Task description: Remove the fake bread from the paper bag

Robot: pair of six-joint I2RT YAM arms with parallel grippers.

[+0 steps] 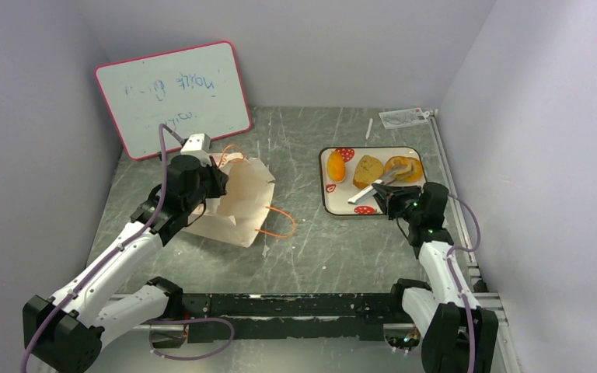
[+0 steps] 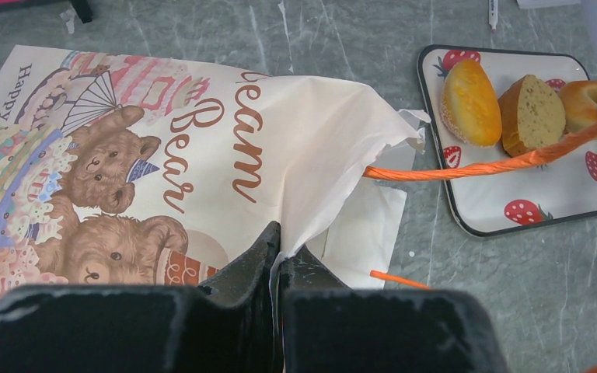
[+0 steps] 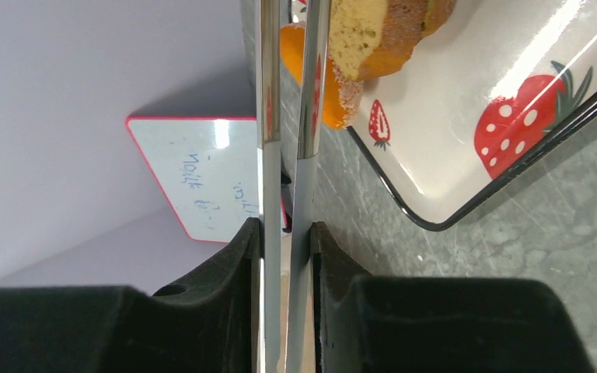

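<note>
The paper bag lies on its side at the left, its printed bear face (image 2: 109, 175) up in the left wrist view. In the top view its open mouth (image 1: 242, 203) faces right; the deep inside is hidden. My left gripper is shut on the bag's rim. Silver tongs (image 3: 305, 183) with white grips stand between the fingers of my right gripper, which press on both arms. The tongs' tips lie over a ring-shaped bread (image 1: 414, 171) in the tray. Beside it are a bread slice (image 2: 530, 116) and an oval orange bun (image 2: 470, 101).
The strawberry-patterned tray (image 2: 478, 210) with its dark rim stands at the right. Orange bag handles (image 1: 284, 216) stick out toward it. A whiteboard (image 1: 175, 93) leans at the back left. Bare table (image 1: 319, 256) lies between bag and tray.
</note>
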